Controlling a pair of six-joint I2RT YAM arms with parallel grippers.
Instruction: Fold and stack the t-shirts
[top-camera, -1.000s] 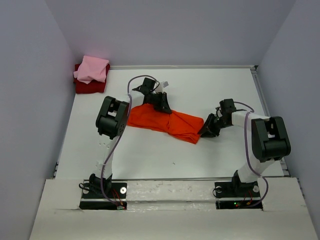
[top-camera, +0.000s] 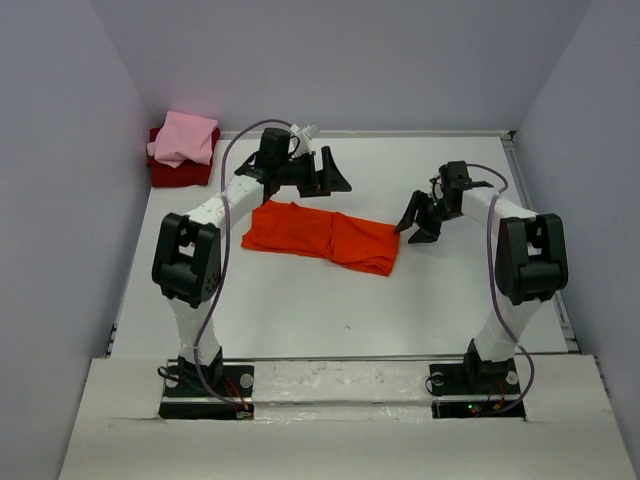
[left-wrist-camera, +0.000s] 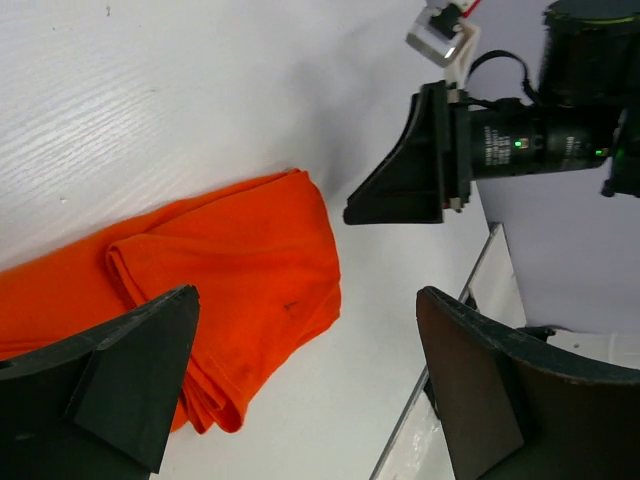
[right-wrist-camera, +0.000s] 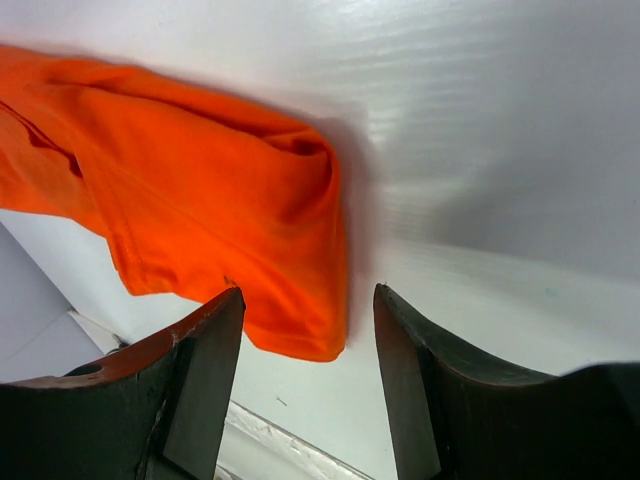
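An orange T-shirt (top-camera: 363, 243) lies partly folded in a long strip across the middle of the table, seen also in both wrist views (left-wrist-camera: 250, 270) (right-wrist-camera: 210, 190). My left gripper (top-camera: 325, 180) is open above the table, just behind the shirt's middle, with nothing between its fingers. My right gripper (top-camera: 420, 222) is open at the shirt's right end; in the right wrist view its fingers frame the orange corner from above, holding nothing. At the back left, a pink shirt (top-camera: 182, 135) lies on a dark red folded one (top-camera: 175, 176).
The white table (top-camera: 340, 320) has free room in front of the orange shirt and at the back right. Grey walls bound it at the back and sides.
Both grippers have opened and moved toward the back, away from where they were on the shirt. The shirt's right end sits slightly farther back and left than a second ago.
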